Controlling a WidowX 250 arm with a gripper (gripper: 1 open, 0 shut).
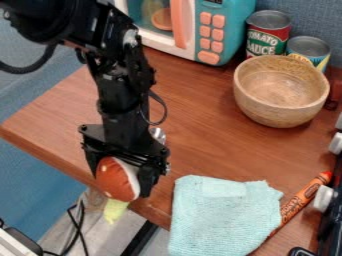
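My black gripper (131, 168) hangs low at the front left edge of the wooden table, around a red-orange and white object (115, 178), perhaps a toy fruit or ball, with a pale yellow part (115, 210) below it. The object sits between the fingers; how firmly it is held is hard to see. A light blue cloth (221, 220) lies to the right of the gripper.
A wooden bowl (279, 100), two cans (267, 35) and a toy microwave (194, 25) stand at the back. An orange wrapped stick (305, 200) and dark items line the right edge. The table's middle (201, 135) is clear.
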